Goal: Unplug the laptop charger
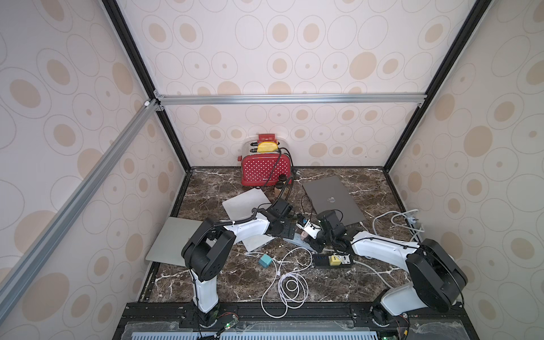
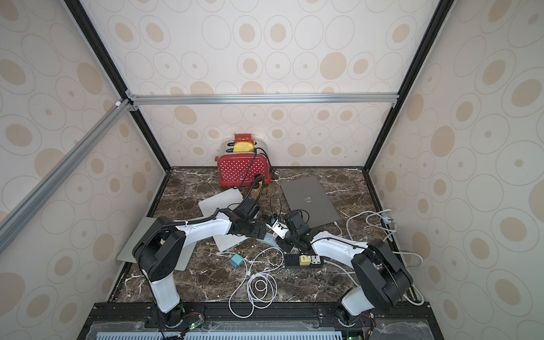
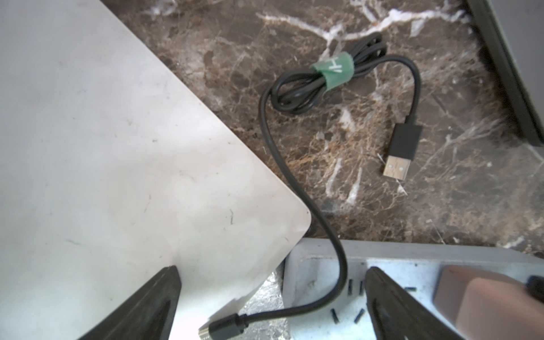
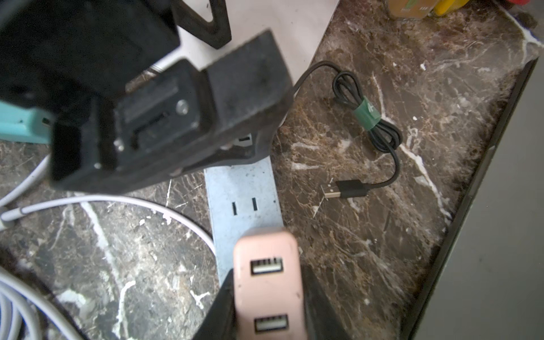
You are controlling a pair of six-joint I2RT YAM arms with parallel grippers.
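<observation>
A pink charger block [image 4: 266, 249] with two USB ports sits over the pale grey power strip [image 4: 243, 187] in the right wrist view. My right gripper is shut on it, one finger on either side. Whether its prongs are still in the strip cannot be made out. The left wrist view has the same charger [image 3: 493, 303] at lower right, on the strip [image 3: 391, 252]. My left gripper stands open above the strip's end, nothing held. Below it runs a black USB cable [image 3: 340, 249], its small plug [image 3: 226, 327] loose.
A white laptop [image 3: 141, 170] lies left of the strip, a grey laptop [image 1: 331, 198] at the back right. Coiled white cable [image 1: 293, 286] and a teal block [image 1: 265, 260] lie in front. A black strip with a yellow plug [image 1: 335, 260] is near the right arm.
</observation>
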